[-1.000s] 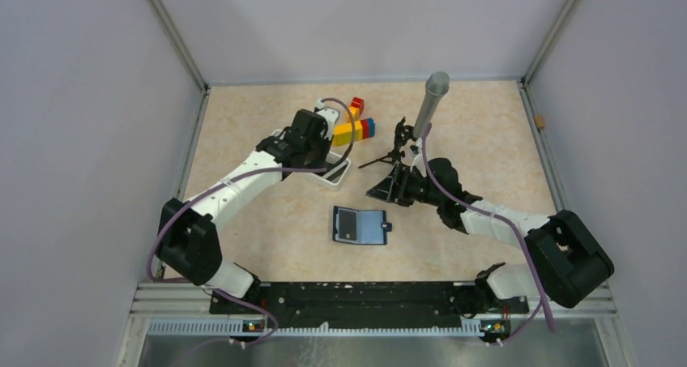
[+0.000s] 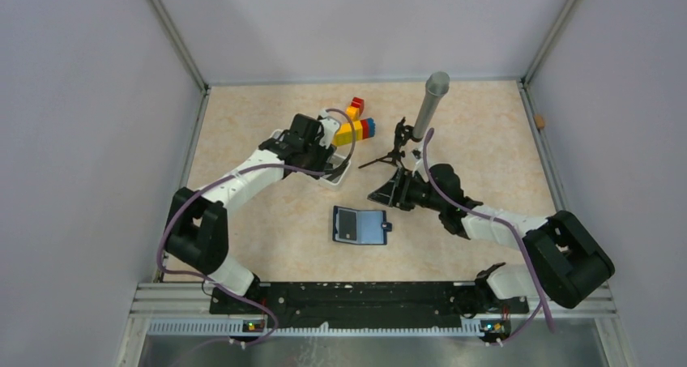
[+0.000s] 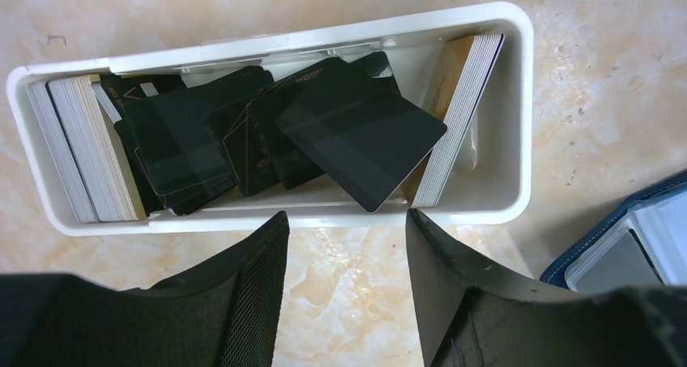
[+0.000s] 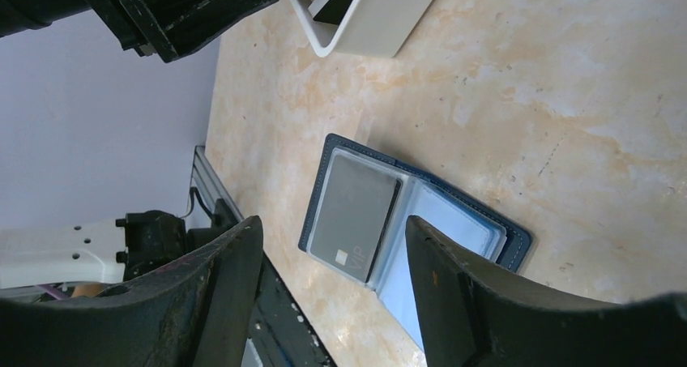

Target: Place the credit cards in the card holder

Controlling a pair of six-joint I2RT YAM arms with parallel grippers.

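Several dark cards [image 3: 360, 128] lie overlapped in the white box, the topmost slanting with one corner over the near rim. My left gripper is open above the box's near side, nothing between its fingers. The blue card holder [image 2: 360, 226] lies unfolded on the table. One grey card marked VIP [image 4: 353, 215] sits in its left pocket; the right side [image 4: 441, 229] shows a clear pocket with no dark card. My right gripper stands open over the holder, apart from it and empty.
The white box [image 3: 525, 116] also has stacked light cards [image 3: 81, 148] at its left end and a leaning stack [image 3: 460, 112] at its right. Toy blocks [image 2: 356, 130] and a small black tripod [image 2: 397, 144] stand behind. Table around the holder is clear.
My left gripper has gone from shut to wide open while shifting over the box. The right gripper has barely moved and stays open. Cards and holder lie as before.
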